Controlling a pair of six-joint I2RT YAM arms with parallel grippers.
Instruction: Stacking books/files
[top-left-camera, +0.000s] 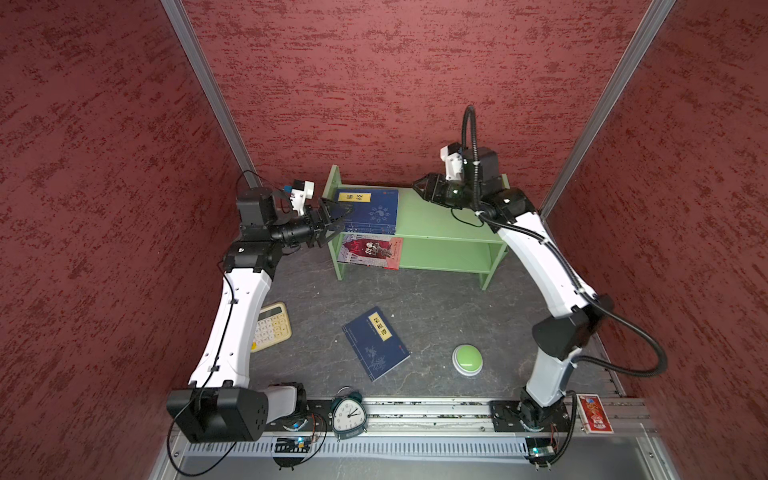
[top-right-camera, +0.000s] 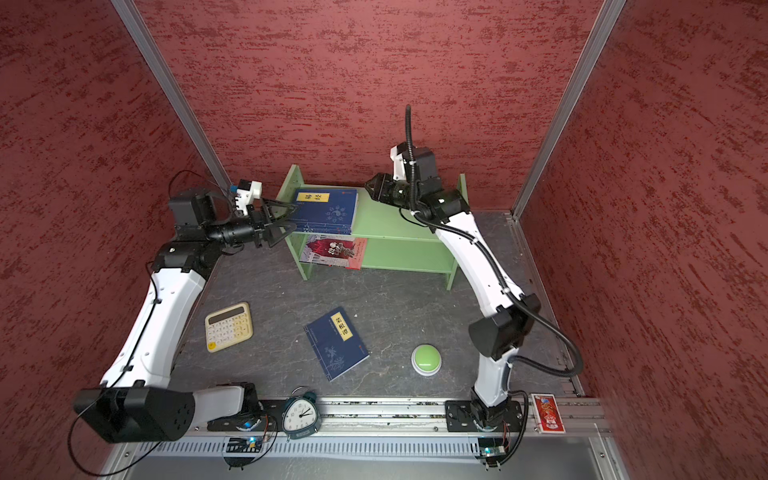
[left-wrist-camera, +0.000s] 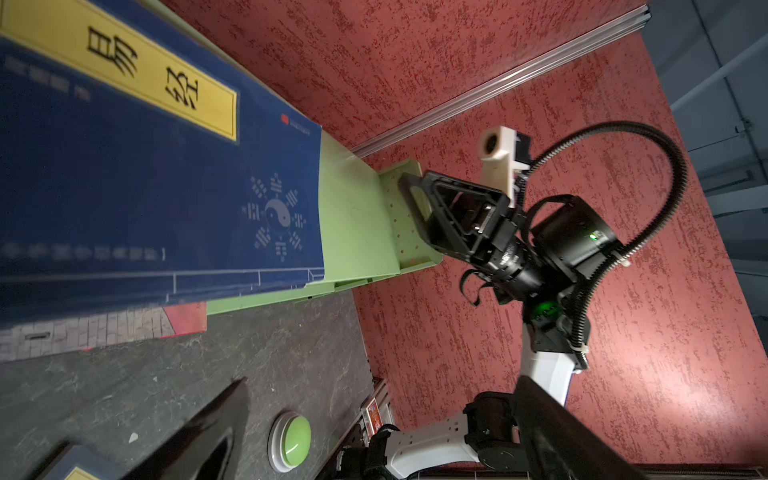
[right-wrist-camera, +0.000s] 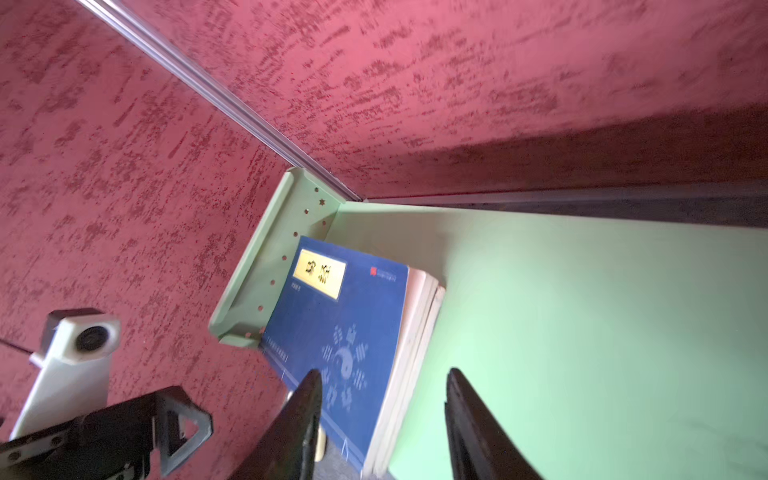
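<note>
A stack of blue books lies on the left part of the green shelf's top, its pale page edges facing right. A red illustrated book lies on the lower shelf beneath it. Another blue book lies on the floor in front. My left gripper stands open at the stack's left end, nothing between its fingers. My right gripper is above the shelf top, just right of the stack; its fingers are apart with nothing between them.
A calculator lies on the floor at left, a green button at front right. An alarm clock stands at the front edge. The shelf's right half and the middle floor are clear.
</note>
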